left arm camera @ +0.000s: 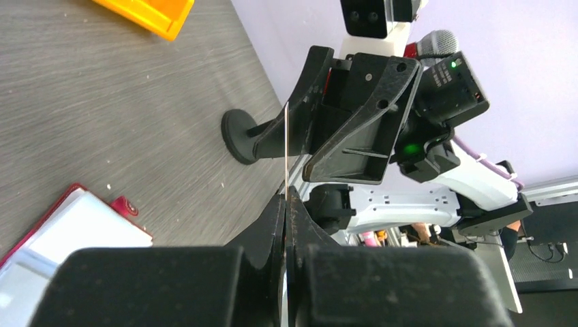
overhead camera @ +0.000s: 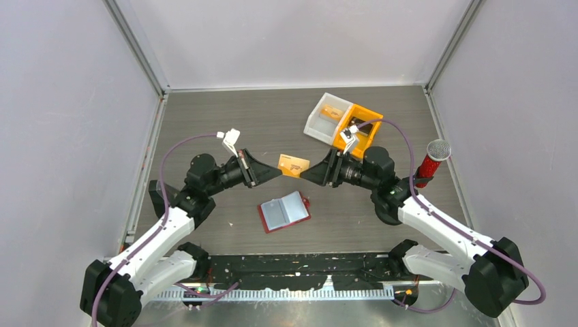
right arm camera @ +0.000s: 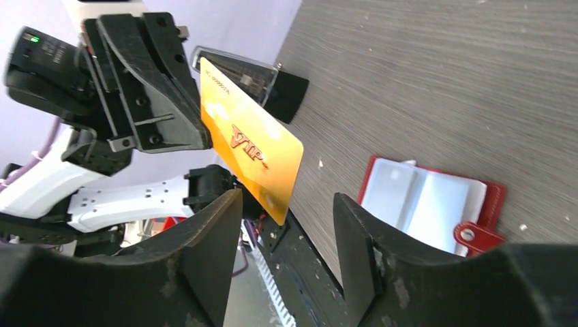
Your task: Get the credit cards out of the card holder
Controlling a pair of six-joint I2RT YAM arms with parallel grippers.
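An orange card (overhead camera: 293, 165) with "VIP" lettering is held up above the table by my left gripper (overhead camera: 280, 172), which is shut on one end of it. The left wrist view shows the thin card (left arm camera: 286, 146) edge-on, rising from the closed fingertips. My right gripper is open, its fingers on either side of the card's free corner in the right wrist view. Below, the red card holder (overhead camera: 284, 211) lies spread open on the table with pale clear sleeves. Any cards inside those sleeves cannot be made out.
Behind the right arm stands a two-part bin: a white compartment (overhead camera: 315, 129) with an orange card inside, and an orange compartment (overhead camera: 375, 116) with a dark item. A red microphone (overhead camera: 431, 163) stands at the right. The table's left rear is bare.
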